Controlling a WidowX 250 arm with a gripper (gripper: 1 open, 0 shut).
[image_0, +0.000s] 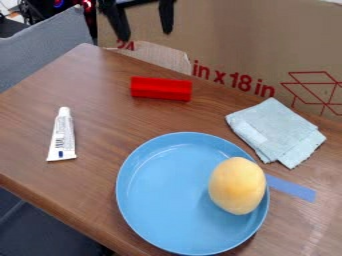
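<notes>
The gripper (140, 18) hangs at the top of the camera view, open with nothing between its dark fingers, above and behind a red box-shaped block (160, 88) lying on the wooden table (100, 130). A white tube (62, 135) lies at the left. A light blue plate (167, 200) at the front holds a round pale orange-yellow object (237, 186) on its right side. A folded pale cloth (274, 132) lies to the right, behind the plate.
A cardboard box (254, 45) stands along the back of the table. A grey padded surface (40, 60) is beyond the left edge. The middle and back left of the table are clear. A strip of blue tape (291, 188) is at the right.
</notes>
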